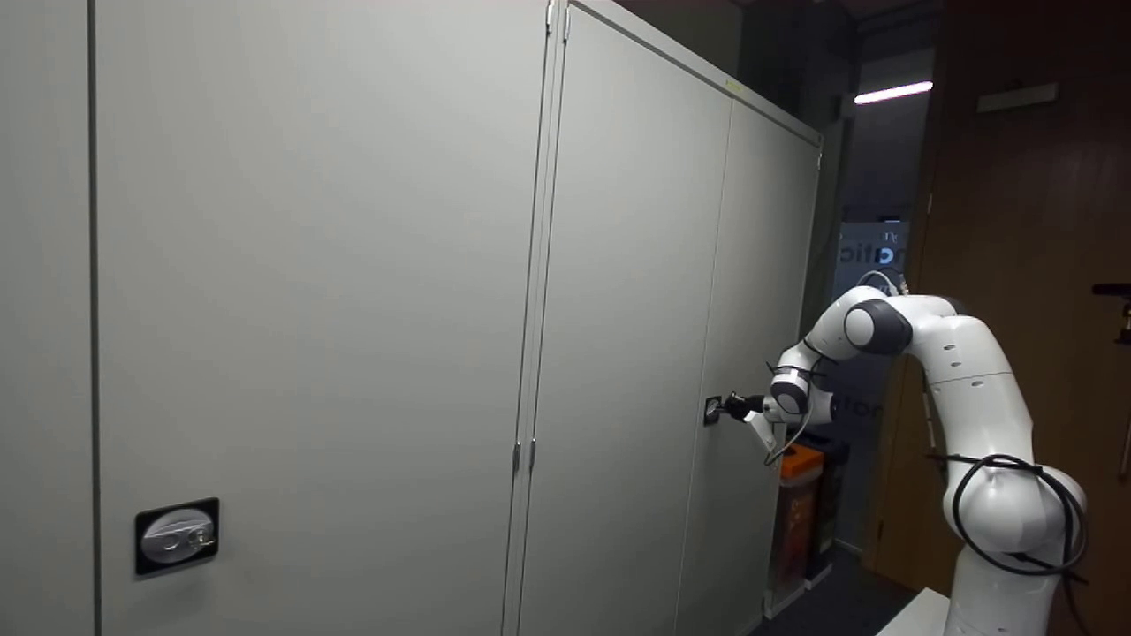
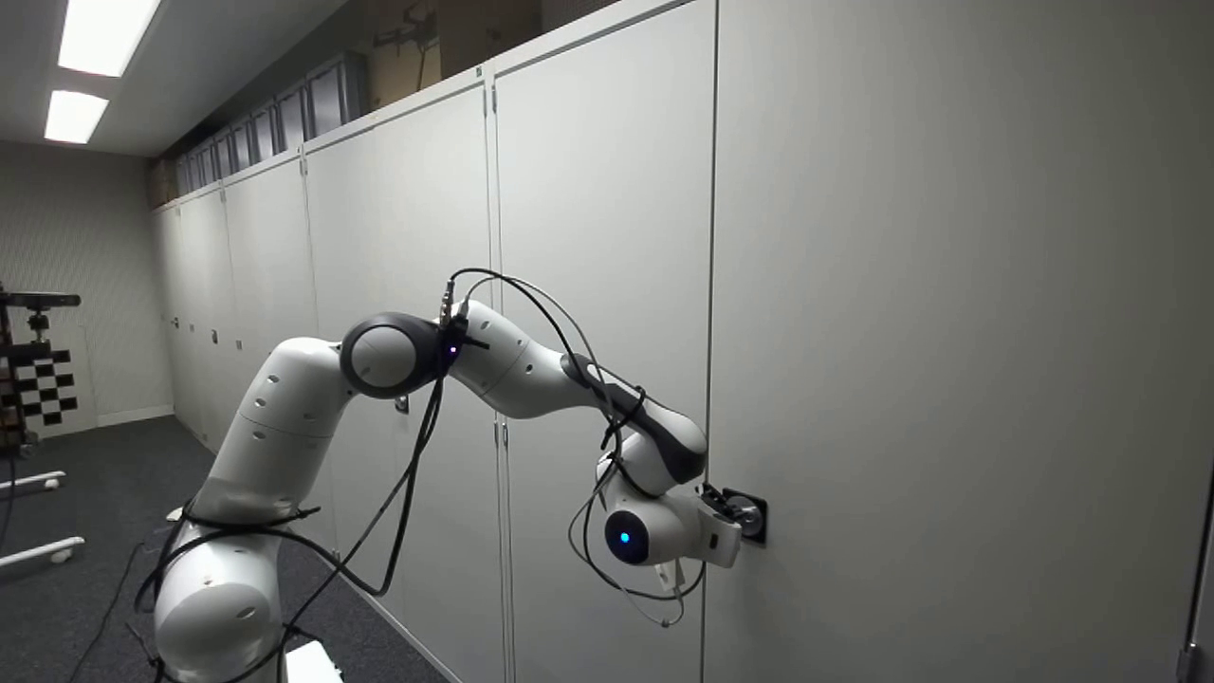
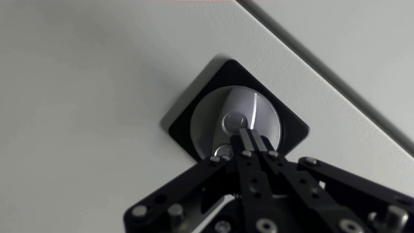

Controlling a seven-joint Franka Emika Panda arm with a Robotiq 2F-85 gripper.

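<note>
A round silver handle [image 3: 235, 105] with a raised middle ridge sits in a square black plate [image 3: 232, 72] on the grey cabinet door. In the wrist view my gripper is shut, its two fingertips together over the lower right part of the handle. Nothing shows between the fingers, and whether they touch the handle I cannot tell. From the side, in exterior view 1, the gripper [image 1: 725, 406] points at the door right in front of the handle plate [image 1: 711, 412]. The second exterior view has the arm's hand largely hiding the gripper, with the handle [image 2: 747, 516] just beyond.
The door seam [image 3: 333, 79] runs near the handle. Another cabinet handle [image 1: 178, 536] is far off on the left. An orange-topped bin [image 1: 800, 462] stands on the floor behind the arm. Cables [image 2: 398, 546] loop around the arm. The cabinet doors look closed.
</note>
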